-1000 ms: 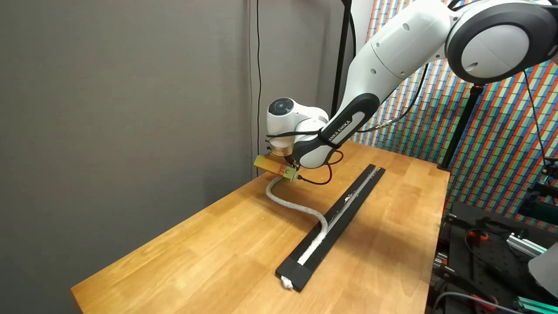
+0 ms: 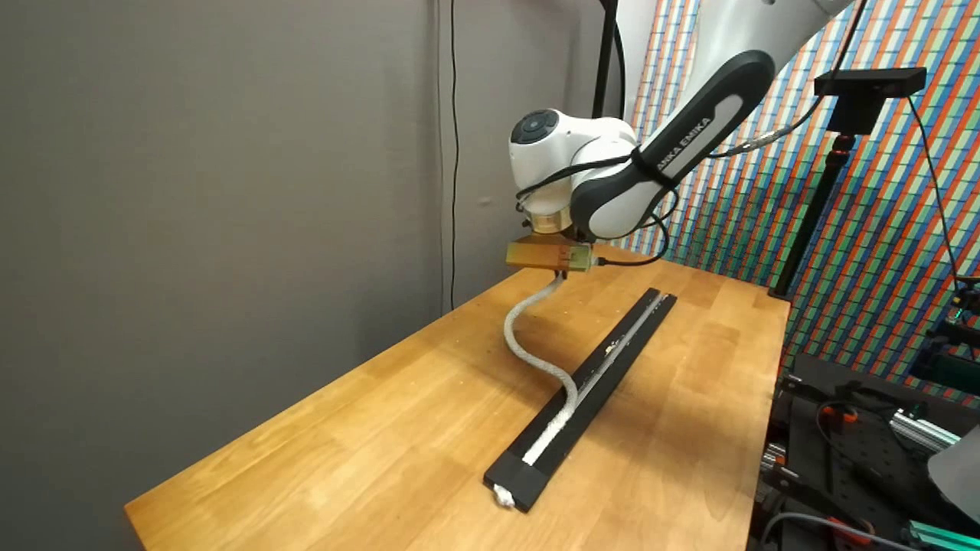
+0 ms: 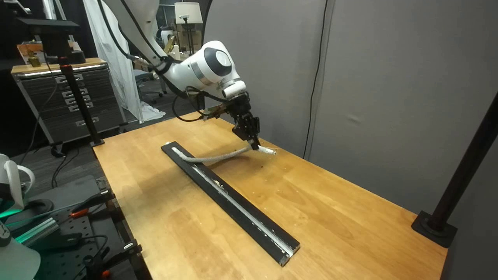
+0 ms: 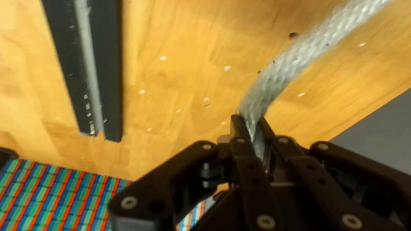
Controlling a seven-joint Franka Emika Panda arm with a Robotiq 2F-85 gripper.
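Note:
A pale rope (image 2: 524, 341) lies in the groove of a long black channel (image 2: 602, 404) at its near end in exterior view 1, then bends out and rises off the table. My gripper is shut on the rope, with a short free end (image 3: 267, 150) sticking out past the fingers in exterior view 2. In the wrist view the rope (image 4: 292, 61) runs from between the fingers to the upper right. The channel (image 4: 111, 77) lies apart at the left there, its visible stretch of groove empty of rope.
The wooden table (image 3: 355, 210) is mostly clear, with small white bits around the channel. A grey wall (image 2: 276, 184) borders one long side. A black post (image 3: 441, 200) stands at the right in exterior view 2.
My arm has moved up and rightward in exterior view 1, toward the channel's far end, carrying the rope. The loose rope is lifted higher; the channel and the rope's seated part stay put.

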